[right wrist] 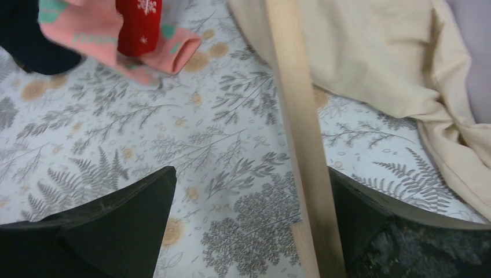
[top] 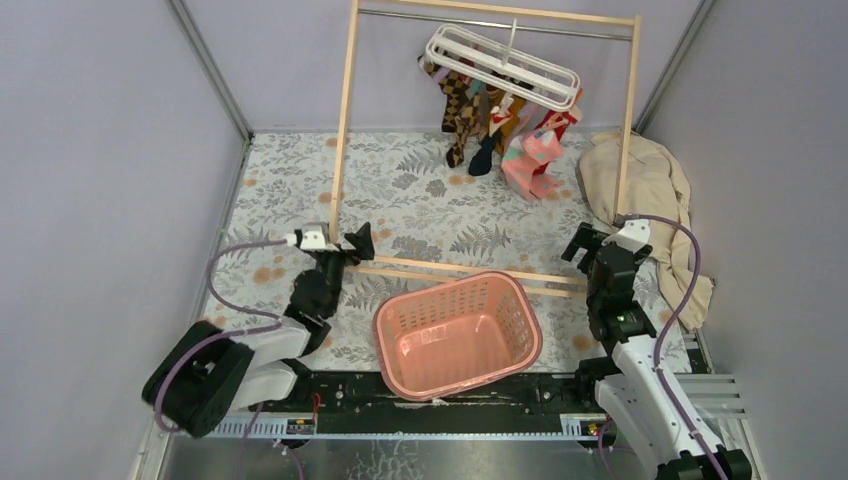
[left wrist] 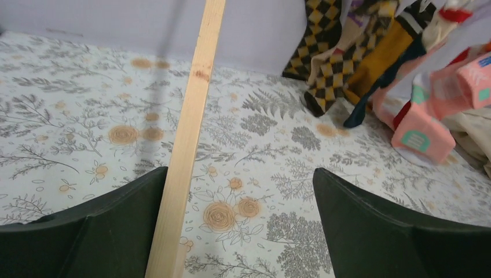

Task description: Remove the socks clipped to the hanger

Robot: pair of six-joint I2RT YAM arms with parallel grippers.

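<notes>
A white clip hanger (top: pixel 503 66) hangs tilted from the rod of a wooden rack, with several socks bunched below it. Among them are a brown checkered sock (top: pixel 462 115), a dark blue sock (top: pixel 486 152) and a pink sock with green patches (top: pixel 530 160). My left gripper (top: pixel 362 243) is open beside the rack's left post (left wrist: pixel 191 116), which stands between its fingers in the left wrist view. My right gripper (top: pixel 577 242) is open too, and the right post (right wrist: pixel 301 116) shows near its right finger. No sock is within either gripper; contact with the posts I cannot tell.
A pink basket (top: pixel 390 352) stands at the front between the arms. Beige cloth (top: pixel 660 190) lies bunched at the right. The rack's lower bars (top: pixel 430 264) cross behind the basket. Patterned floor between arms and socks is clear.
</notes>
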